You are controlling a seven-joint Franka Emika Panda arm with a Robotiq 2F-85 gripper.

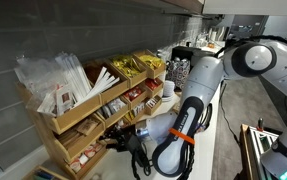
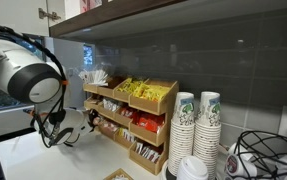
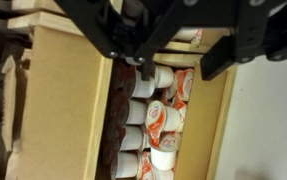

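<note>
My gripper hangs over a cardboard bin of small white creamer cups (image 3: pixel 143 86) with red-and-white lids. The dark fingers (image 3: pixel 218 60) stand apart, partly open, and I make out no cup held between them. One cup (image 3: pixel 155 118) lies tilted on top of the others, lid showing. In exterior view 1 the gripper (image 1: pixel 120 135) is at the lower front of the cardboard organizer (image 1: pixel 58 124); its fingertips are too small there to read. From the other side, the gripper (image 2: pixel 89 117) appears at the organizer's far left end.
Wrapped white utensils (image 1: pixel 58 75) and yellow packets (image 2: pixel 153 92) fill the upper bins. Stacked paper cups (image 2: pixel 208 125) stand past the organizer's right end. White counter (image 2: pixel 73 162) lies bare in front. A dark shelf (image 1: pixel 103 20) overhangs the organizer.
</note>
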